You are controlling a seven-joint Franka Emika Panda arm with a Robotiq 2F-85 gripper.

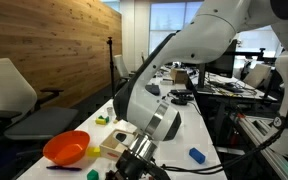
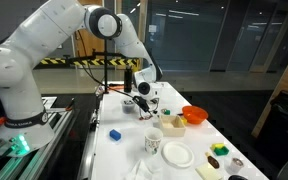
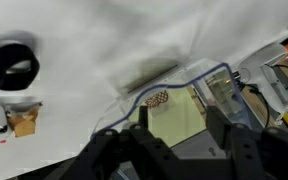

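Note:
In the wrist view, the dark fingers of my gripper stand apart, so it is open. A clear container with a blue rim [image 3: 160, 86] lies beneath them; it holds a pale yellowish item and some other small things. Whether the fingers touch the container is hard to tell. From the second exterior view, my gripper [image 2: 144, 112] is low over the far part of the white table, beyond the wooden box [image 2: 171, 130]. Its fingertips are cut off or hidden at the bottom of the first exterior view.
An orange-red bowl [image 2: 194, 114] stands beside the wooden box. A white mug [image 2: 152, 141], a white plate [image 2: 178, 155] and a blue block [image 2: 115, 135] are on the table too. A black round object [image 3: 11, 66] lies at the left in the wrist view.

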